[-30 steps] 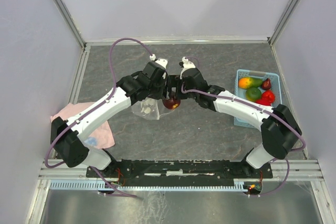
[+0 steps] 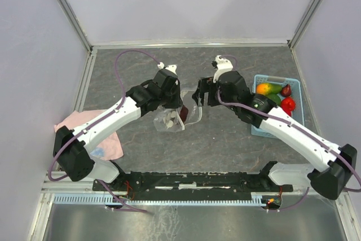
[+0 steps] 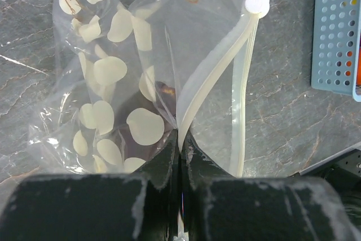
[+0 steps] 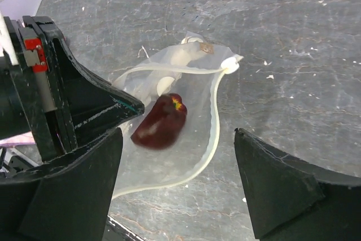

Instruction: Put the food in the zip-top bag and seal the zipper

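Observation:
The clear zip top bag [image 4: 198,165] lies on the dark table with its mouth spread apart. Inside it is a dark red fruit with a yellow spot at one end; through the patterned plastic it shows only dimly in the left wrist view. My left gripper is shut on one edge of the bag's opening, pinching the zip strip. A white slider [image 3: 257,4] sits at the strip's far end. My right gripper is part open beside the mouth, its fingers [image 4: 287,179] apart with nothing between them.
At the right stands a blue basket [image 2: 260,131] holding a mango, an avocado, red peppers and other produce. A pink cloth [image 2: 115,146] lies at the left. Bare table surrounds the bag in front and behind.
My right gripper held the dark red fruit over the bag's mouth; now it has moved right and away from it, empty. The fruit rests in the bag. The left gripper barely moved.

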